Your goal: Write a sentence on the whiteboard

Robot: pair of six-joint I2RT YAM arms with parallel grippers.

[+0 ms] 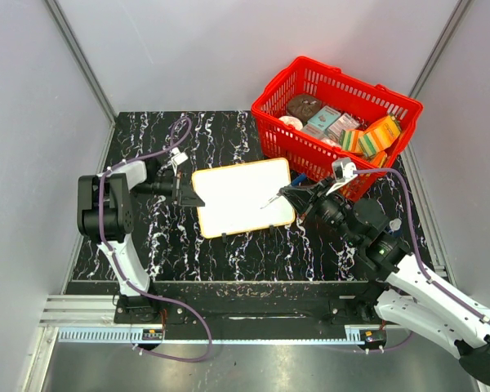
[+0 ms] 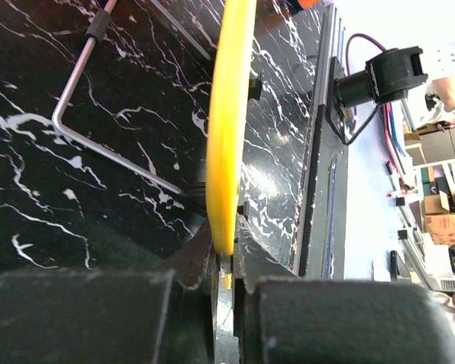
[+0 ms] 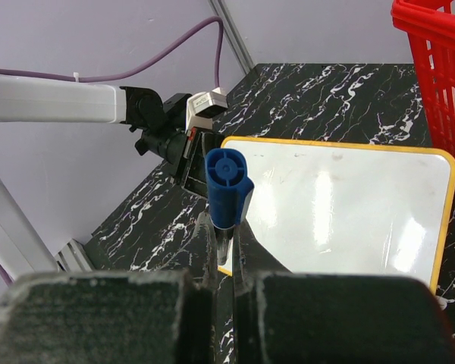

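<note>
A blank-looking whiteboard [image 1: 243,196] with a yellow-orange frame is seen in the middle of the top view. My left gripper [image 1: 198,199] is shut on the board's left edge; in the left wrist view the yellow edge [image 2: 231,136] runs down between the fingers. The right gripper is shut on a blue-and-white marker [image 3: 227,186], whose blue end faces the wrist camera. From above, the marker's pale tip [image 1: 269,201] points left over the board's right part. Whether it touches the surface I cannot tell. No writing shows on the board.
A red basket [image 1: 282,139] holding boxes, tape and colourful packs stands behind the board on the right. A bent metal rod [image 2: 106,146] shows behind the board in the left wrist view. Black marbled table [image 1: 159,253] lies bare in front and at the left.
</note>
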